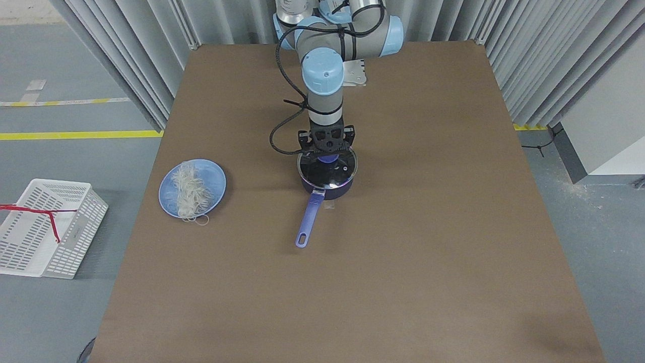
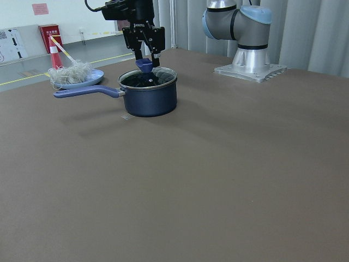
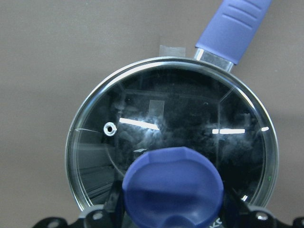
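Observation:
A dark blue pot (image 2: 150,102) with a long blue handle (image 1: 310,219) stands on the brown table, a glass lid (image 3: 171,109) on top. My gripper is down at the lid's blue knob (image 3: 173,180), its fingers on either side of it. Whether they are closed on the knob is hard to tell. Left of the pot in the front view, a light blue plate (image 1: 169,196) holds a heap of pale stringy strands (image 1: 190,190).
The brown table (image 1: 423,254) is clear right of the pot and in front of it. A white basket (image 1: 78,242) sits on the floor beyond the table's left edge.

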